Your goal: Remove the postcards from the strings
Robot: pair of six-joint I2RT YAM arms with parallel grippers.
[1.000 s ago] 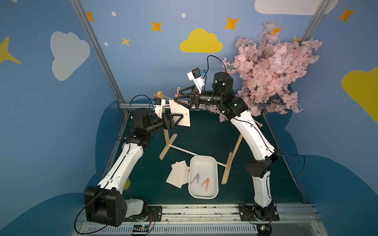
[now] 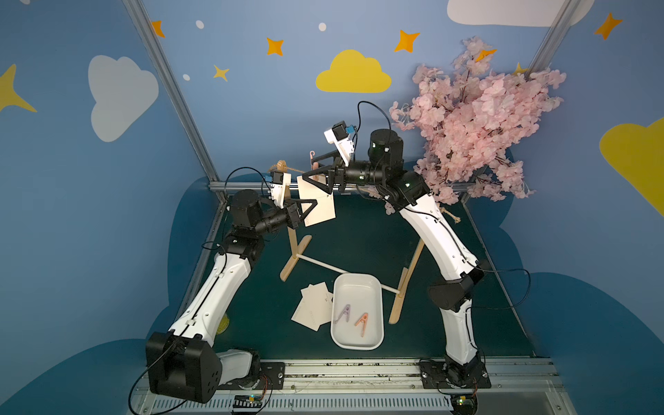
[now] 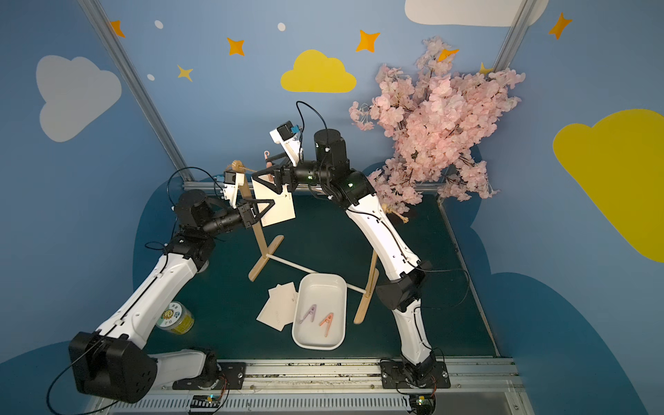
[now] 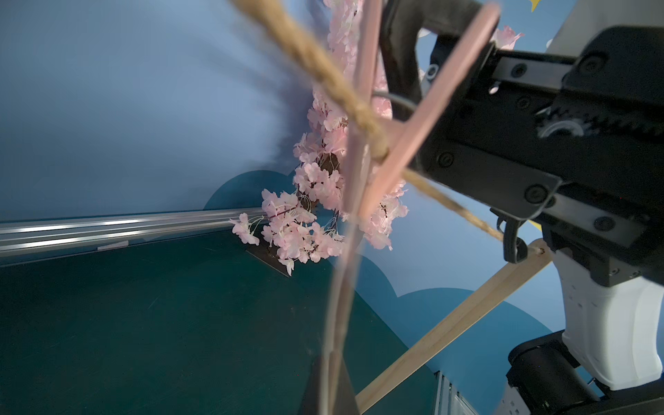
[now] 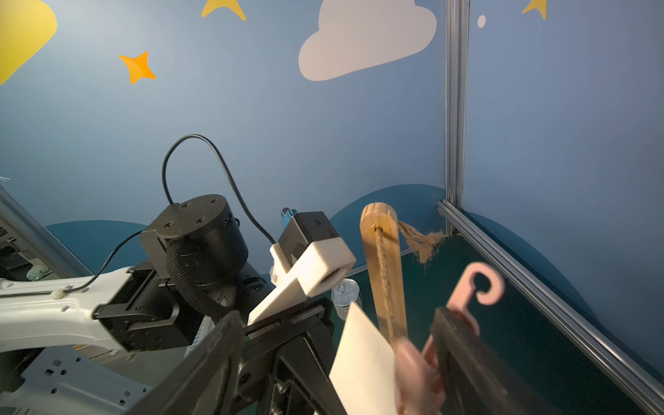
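A cream postcard (image 2: 318,211) hangs from the string (image 4: 449,204) under a pink clothespin, seen gripping the twine in the left wrist view. My left gripper (image 2: 308,207) is at the card's lower left and looks shut on it; in the left wrist view the card is seen nearly edge-on. My right gripper (image 2: 314,177) stands open around the clothespin at the string, its fingers on either side of it in the right wrist view.
A white tray (image 2: 357,332) with two clothespins sits at the front, several loose cards (image 2: 311,307) left of it. The wooden rack (image 2: 408,276) spans the table; pink blossoms (image 2: 484,110) fill the back right.
My right arm has shifted slightly left over the last second, toward the clothespin. The hanging card has swung slightly, and my left arm has moved slightly left.
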